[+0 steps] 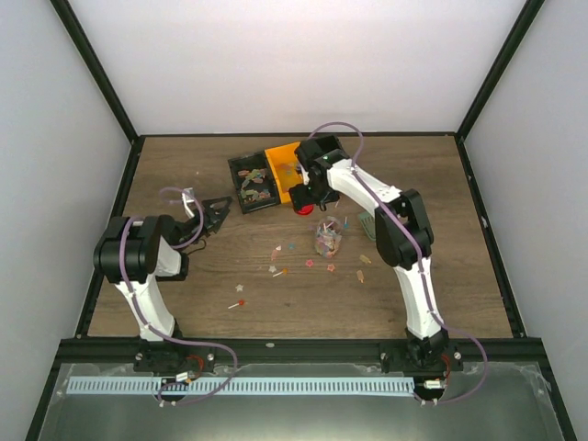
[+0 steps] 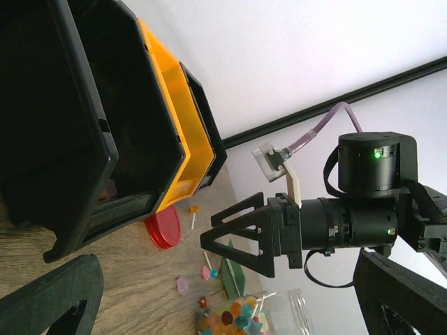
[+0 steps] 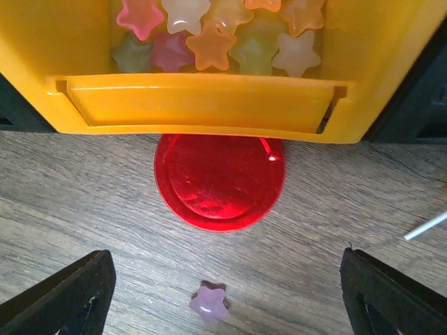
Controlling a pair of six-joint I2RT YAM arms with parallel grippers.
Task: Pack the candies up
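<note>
A clear jar (image 1: 328, 237) of mixed candies stands mid-table, its mouth free of any lid. The red lid (image 3: 219, 183) lies flat on the table against the front of the yellow bin (image 3: 202, 105), which holds star candies (image 3: 211, 46). Over that lid hovers my right gripper, open and empty, its fingers to either side of a purple star candy (image 3: 209, 303) on the table below. At the left of the table my left gripper is open with nothing between its fingers, facing the bins.
Black bins flank the yellow one; the left black bin (image 1: 254, 182) holds candies. A green scoop (image 1: 367, 225) lies partly under the right arm. Loose candies and lollipops (image 1: 237, 304) are scattered over the front middle. The table's right side is clear.
</note>
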